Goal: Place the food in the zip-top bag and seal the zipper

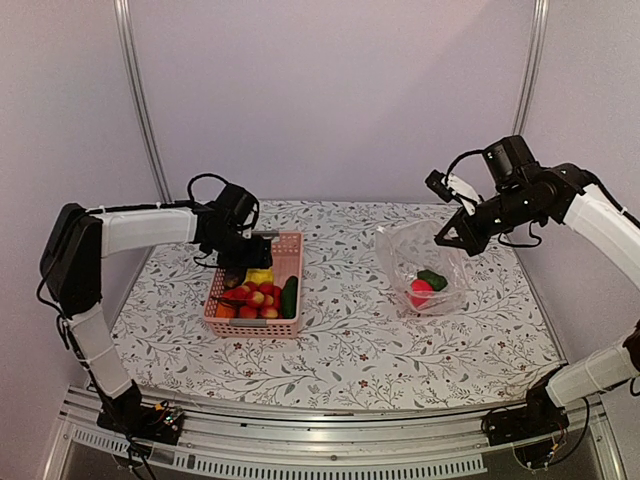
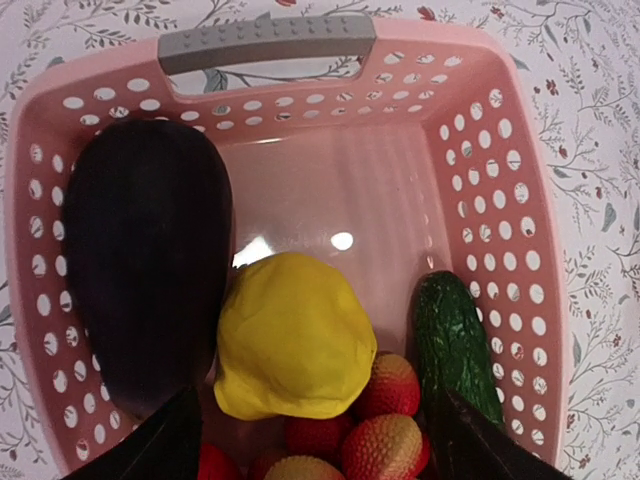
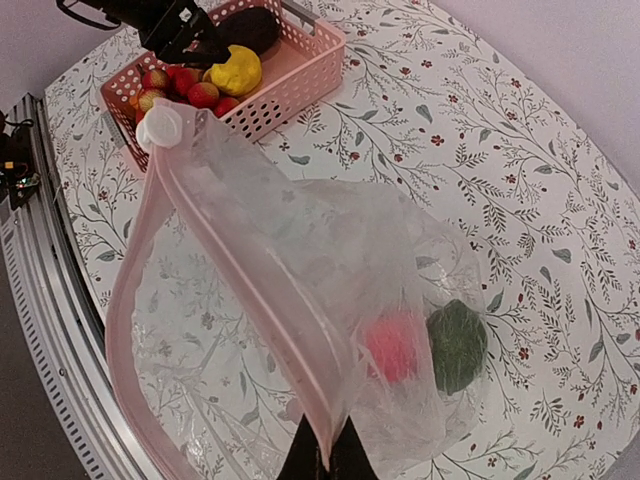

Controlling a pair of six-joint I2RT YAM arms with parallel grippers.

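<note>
A clear zip top bag (image 1: 420, 260) stands open at the right, holding a red item (image 1: 420, 292) and a green item (image 1: 432, 277). My right gripper is shut on its rim. My left gripper hangs open over the pink basket (image 2: 530, 250), above a yellow item (image 2: 290, 330), a dark eggplant (image 2: 145, 250), a cucumber (image 2: 450, 350) and several red-yellow fruits (image 2: 383, 445).
The floral tablecloth (image 1: 350, 350) is clear between basket and bag. Walls border the table at back and sides; its front edge has a metal rail.
</note>
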